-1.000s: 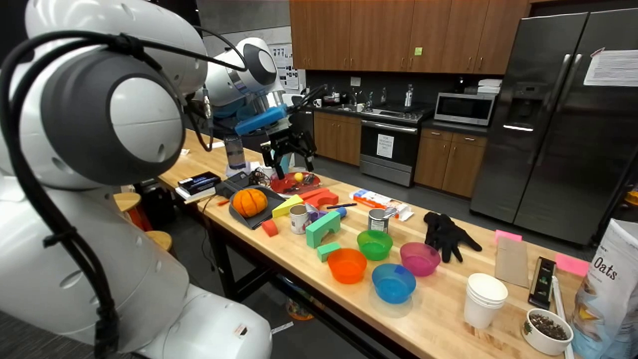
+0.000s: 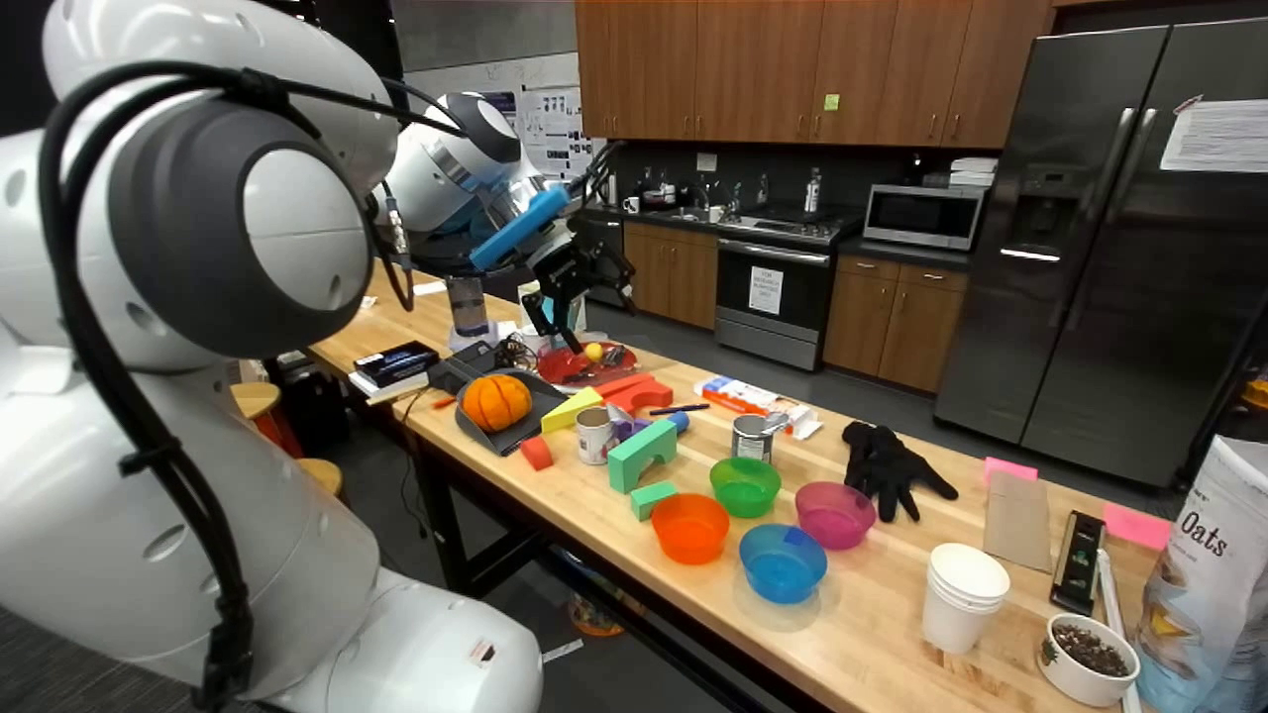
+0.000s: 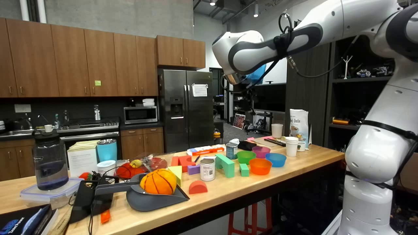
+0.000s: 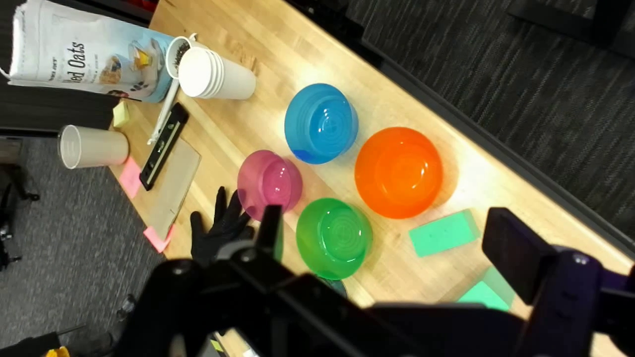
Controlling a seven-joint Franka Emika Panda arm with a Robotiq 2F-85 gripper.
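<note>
My gripper stands open, its two black fingers (image 4: 516,255) wide apart with nothing between them. In exterior view 1 the gripper (image 2: 602,323) hangs tilted above the table. Several bowls rest on the table below: a blue bowl (image 4: 321,123), an orange bowl (image 4: 399,172), a pink bowl (image 4: 269,183) and a green bowl (image 4: 334,238). All look empty. A small green block (image 4: 444,233) lies by the orange bowl, and the green arch block (image 2: 642,456) stands close by. An orange stuffed pumpkin (image 3: 158,181) sits in a dark dustpan (image 3: 156,200).
Stacked white cups (image 2: 964,596), a bowl of dark bits (image 2: 1086,659) and an oats bag (image 2: 1210,570) occupy one end. A black glove (image 2: 892,470) and cans (image 2: 594,436) lie nearer the middle. Bare wood shows along the front edge (image 2: 761,636).
The wrist has tilted, with the fingertips swinging right and one finger rising in exterior view 1. The forearm has shifted slightly left and down. Objects on the table look unmoved.
</note>
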